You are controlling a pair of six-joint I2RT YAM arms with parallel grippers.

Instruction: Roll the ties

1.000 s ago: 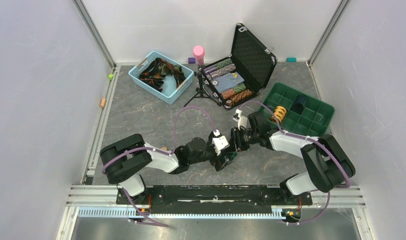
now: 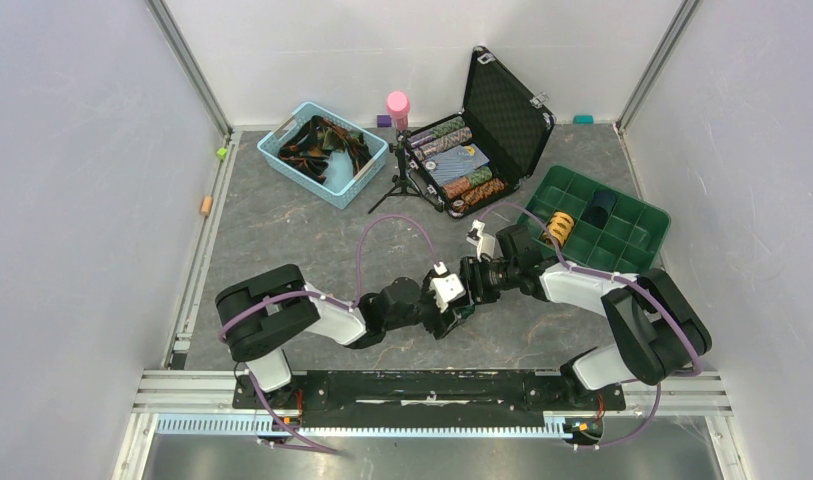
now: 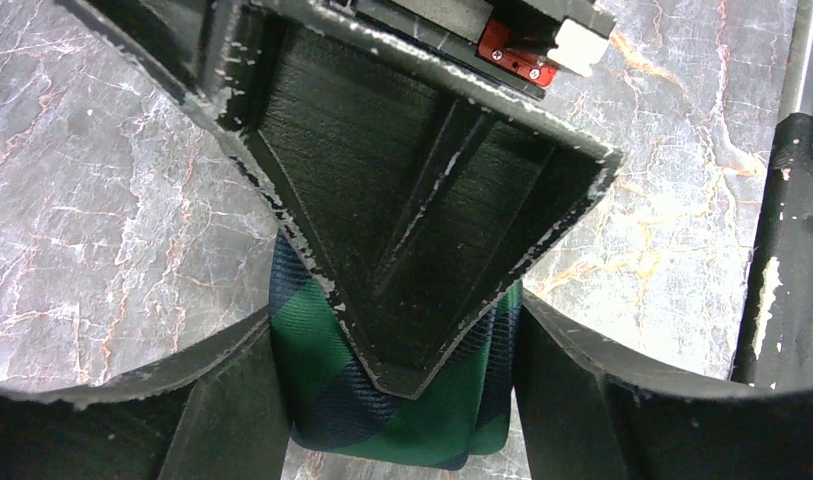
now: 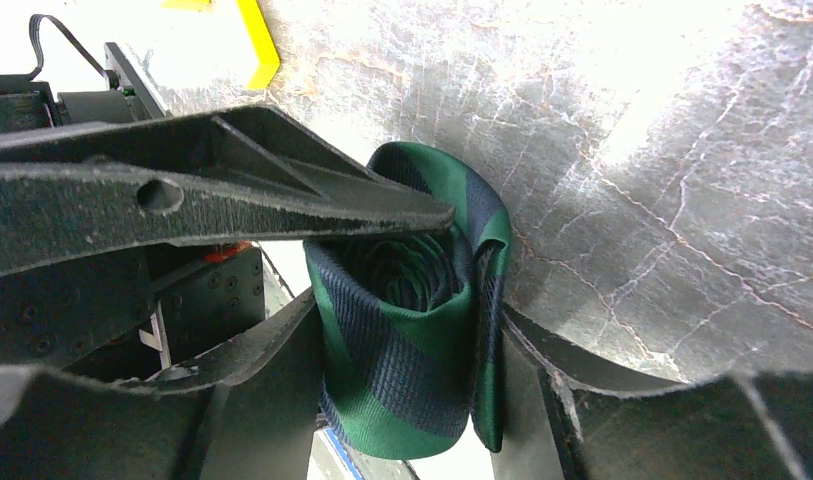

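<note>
The dark green and navy striped tie (image 4: 397, 375) stands as an upright roll, its spiral end facing up in the right wrist view and a loose flap bulging at the back. In that view my right gripper has a finger against each side of it, while one of the left gripper's fingers crosses over its top. In the left wrist view the left gripper also hugs the roll from two sides, and a black finger of the other gripper hides its middle. From above, both grippers meet at mid-table and mostly cover the tie.
A blue basket (image 2: 339, 195) with dark patterned cloth stands at the back left. Behind the grippers are a pink-topped stand (image 2: 398, 104) and an open case (image 2: 507, 110). At right, a green divided tray (image 2: 637, 215) holds a yellow-black roll (image 2: 558, 228) and a dark one (image 2: 599, 208).
My left arm has shifted slightly right, bringing its gripper closer to the right one. Less of the green tie shows between them from above. The right arm has barely moved.
</note>
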